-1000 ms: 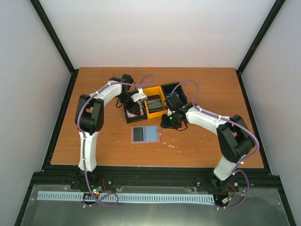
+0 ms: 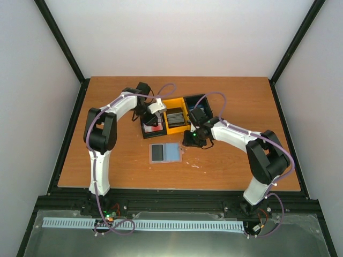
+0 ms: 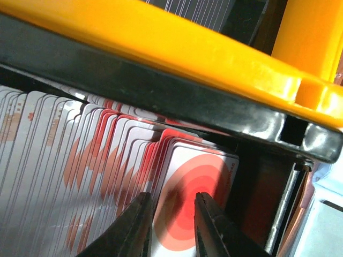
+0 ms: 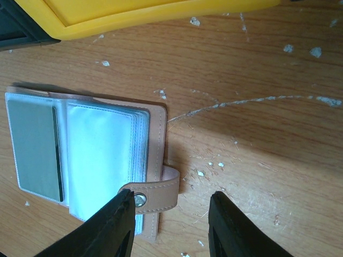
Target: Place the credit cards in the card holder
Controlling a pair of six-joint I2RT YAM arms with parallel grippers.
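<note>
White and red credit cards stand in a row in a black bin, the front one showing a red round pattern. Over this front card hangs my left gripper, its fingers apart; whether they touch the card I cannot tell. The card holder lies spread on the table, with clear blue sleeves, a dark card in its left side and a brown snap strap. To the right of the holder, above the table, my right gripper is open with nothing between its fingers, its left fingertip overlapping the strap in view.
A yellow bin with dark cards adjoins the black bin. Another dark bin stands on its right, partly behind my right arm. The front of the table is bare.
My left gripper has shifted slightly left and back, and more of the red card shows beneath it. The bins have moved slightly the same way. The right arm barely differs.
</note>
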